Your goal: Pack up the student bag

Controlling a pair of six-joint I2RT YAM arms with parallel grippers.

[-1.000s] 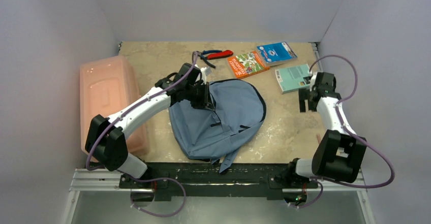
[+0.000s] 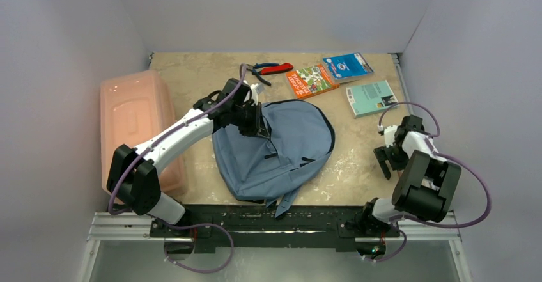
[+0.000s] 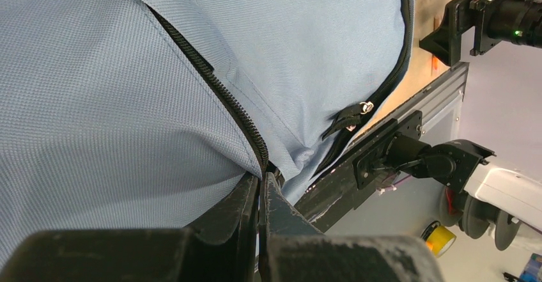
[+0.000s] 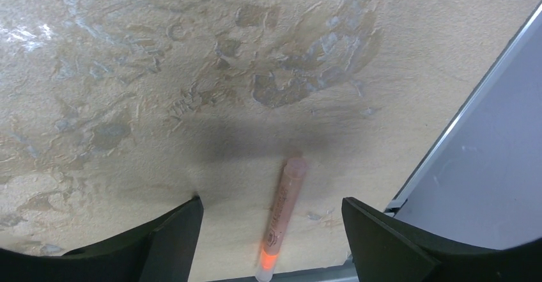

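Observation:
The blue-grey bag (image 2: 255, 167) lies on its side in the middle of the table. My left gripper is shut on the zipped edge of the bag's opening, which runs right into its fingertips. Farther right, my right gripper (image 2: 388, 162) stands open, low above the table. In the right wrist view a pinkish pen with an orange band (image 4: 283, 208) lies between its spread fingers, with nothing gripped. Three books lie at the back right: an orange one (image 2: 312, 81), a blue one (image 2: 348, 67) and a green one (image 2: 371, 98).
Pliers with red and blue handles (image 2: 271, 70) lie at the back, beyond the bag. A translucent orange bin (image 2: 136, 122) stands at the left edge, under the left arm. Bare table (image 2: 351, 160) separates the bag from the right gripper. A wall rises close along the right side.
From beside the green book, my right gripper has come toward the front of the table, to the pen. The left gripper and the bag have stayed in place.

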